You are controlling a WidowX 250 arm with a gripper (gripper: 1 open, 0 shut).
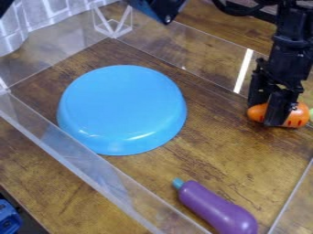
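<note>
The black gripper (pixel 276 96) reaches down at the right over an orange toy carrot (pixel 286 116), its fingers around or just in front of the carrot's body; whether they are shut on it I cannot tell. A purple toy eggplant (pixel 218 207) lies at the bottom centre. A large blue dish (pixel 121 107), apparently upside down, sits on the wooden surface at centre left.
Clear plastic walls (pixel 77 165) border the area. A blue object (pixel 5 216) lies outside at the lower left. Bare wood lies between the dish and the carrot.
</note>
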